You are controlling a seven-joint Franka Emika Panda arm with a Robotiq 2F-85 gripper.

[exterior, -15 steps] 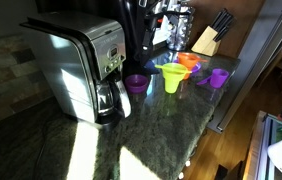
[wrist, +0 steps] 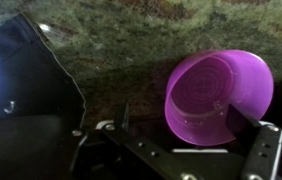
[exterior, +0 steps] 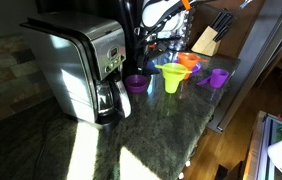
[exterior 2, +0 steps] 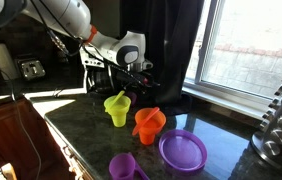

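Observation:
A purple cup (wrist: 206,85) fills the right middle of the wrist view, its round opening showing the ringed bottom inside. The same cup (exterior: 136,84) stands on the dark counter beside the coffee maker in exterior view 1. My gripper is open, with its fingers set wide apart. In the wrist view the right finger (wrist: 243,126) overlaps the cup's near right side, while the left finger (wrist: 121,116) shows over bare counter. Whether either finger touches the cup, I cannot tell. From exterior view 2, the gripper (exterior 2: 139,76) hangs behind the coloured cups.
A silver coffee maker (exterior: 89,65) stands left of the purple cup. To the right are a yellow-green cup (exterior 2: 121,109), an orange cup (exterior 2: 149,124), a purple plate (exterior 2: 184,150) and another purple cup (exterior 2: 126,166). A knife block (exterior: 210,40) is farther back. The counter's front (exterior: 146,145) is clear.
The arm has come lower and a little to the left, bringing the gripper closer to the purple cup by the coffee maker. The cups and coffee maker have not moved.

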